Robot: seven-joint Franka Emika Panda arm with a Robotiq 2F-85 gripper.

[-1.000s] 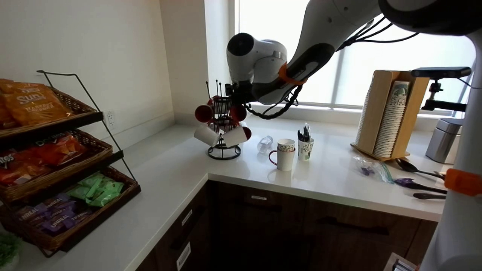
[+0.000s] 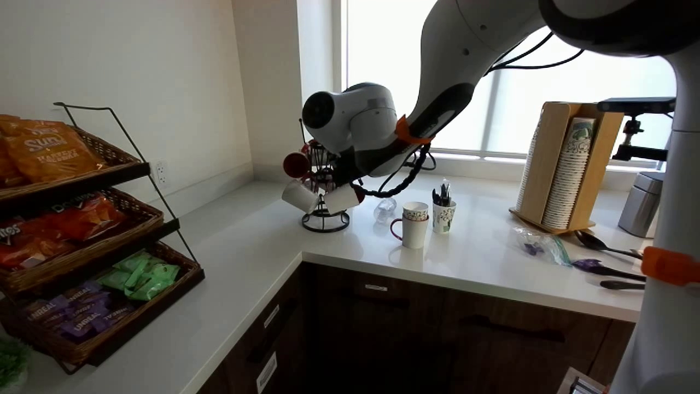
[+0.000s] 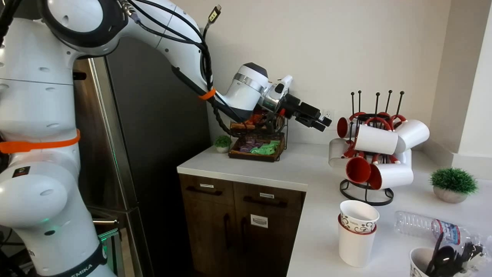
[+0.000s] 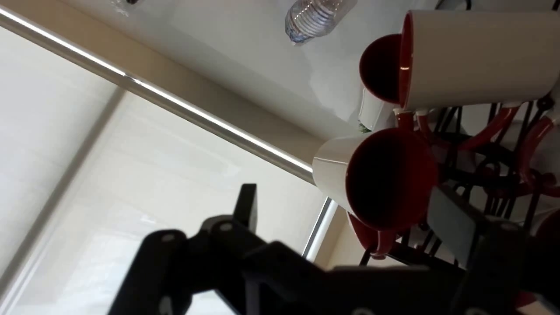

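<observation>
White mugs with red insides hang on a black wire mug rack [image 3: 367,196] at the counter's corner. My gripper [image 3: 326,124] hangs just left of the rack in exterior view 2, apart from the mugs. In the wrist view its fingers [image 4: 452,223] stand wide apart, so it is open, with nothing held. One mug [image 4: 330,168] shows its red mouth beyond the fingertips, partly overlapped by the right-hand finger. Another white mug [image 4: 483,60] lies sideways on the rack at the upper right. In exterior view 1 my arm hides the gripper and part of the rack.
On the counter stand a white mug [image 2: 414,234] with a paper cup in it and a cup of black cutlery [image 2: 443,218]. A clear bottle [image 3: 417,224] lies near the rack. The snack shelf [image 2: 98,230] is across the corner; counter between is clear.
In exterior view 1 my arm's wrist has moved left and down, and now covers more of the rack's upper part. The mugs and counter items have not visibly moved.
</observation>
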